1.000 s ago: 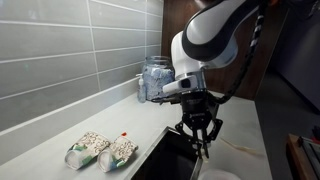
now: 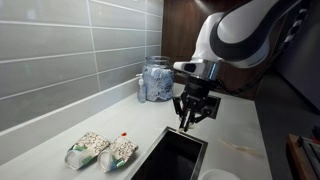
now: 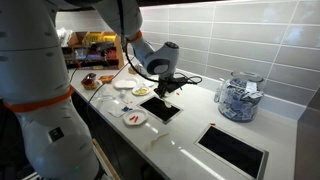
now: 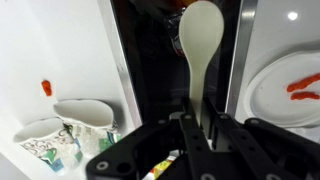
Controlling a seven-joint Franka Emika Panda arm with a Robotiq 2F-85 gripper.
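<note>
A white spoon [image 4: 200, 35] points away from my gripper in the wrist view, its handle between the shut fingers. Below it lies a black rectangular basin [image 4: 155, 90]. In exterior view 1 my gripper [image 2: 187, 122] hangs above the far part of that basin [image 2: 170, 158]. From the other side, exterior view 2 has the gripper [image 3: 167, 98] over the same dark basin [image 3: 160, 109], with a small pale patch at its tip.
A white plate [image 4: 258, 100] holding red pieces lies beside the basin. On the opposite side rest two patterned cups [image 2: 86, 150]. A glass jar [image 2: 158, 80] stands by the wall. Another dark rectangle [image 3: 230, 150] lies farther along the counter.
In exterior view 1 my gripper has risen and shifted left, from near the plate to above the basin. The cups and jar have stayed put.
</note>
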